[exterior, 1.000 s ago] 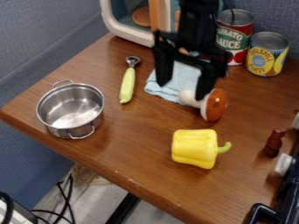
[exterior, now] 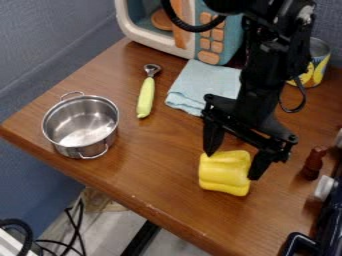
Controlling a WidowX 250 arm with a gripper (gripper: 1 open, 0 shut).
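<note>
My black gripper (exterior: 243, 146) has its fingers down at the top of a yellow bell pepper (exterior: 223, 176), spread to either side of the pepper's upper part; whether they grip it I cannot tell. The pepper lies on the wooden table (exterior: 160, 180), its stem end hidden behind my gripper.
A steel pot (exterior: 80, 125) stands at the left, a peeler (exterior: 147, 92) beside it. A blue cloth (exterior: 198, 85) lies before the toy microwave (exterior: 187, 22). A can (exterior: 315, 62) is at the back right, bottles (exterior: 315, 165) at the right edge. The front-centre table is clear except for the yellow pepper.
My arm has come forward and down from the back of the table onto the yellow pepper, now hiding the orange-and-white object and part of the cans.
</note>
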